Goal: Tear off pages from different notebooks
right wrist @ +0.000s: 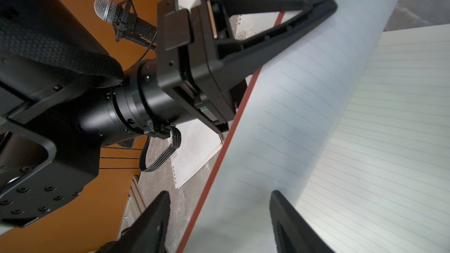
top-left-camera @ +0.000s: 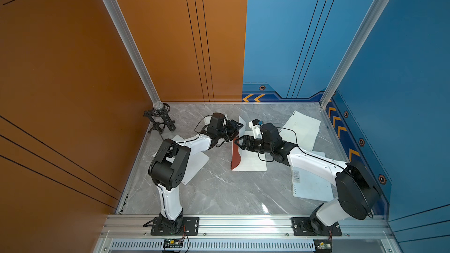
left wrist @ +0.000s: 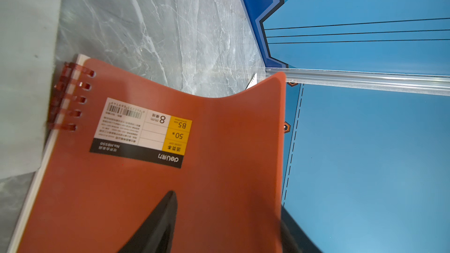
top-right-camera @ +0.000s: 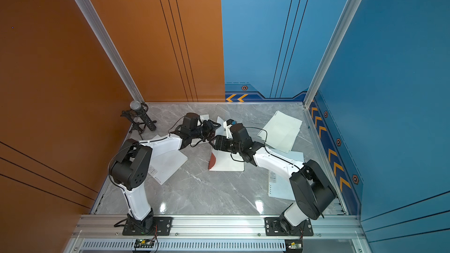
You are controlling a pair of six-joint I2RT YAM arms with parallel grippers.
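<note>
A red-covered spiral notebook lies at the middle of the table, its cover and a lined sheet bent up from the ruled page below. My left gripper stands part open at the far stretch of the raised edge; one finger shows on the page side, and the cover hides most of the other. Nearer the front, my right gripper is part open too, the raised edge passing between its fingers. Whether any pad touches the paper cannot be told.
A white notebook lies at the left, a cream one at the back right, and a pale blue one at the front right, below the right arm. A microphone on a stand occupies the back left corner. The front middle is bare.
</note>
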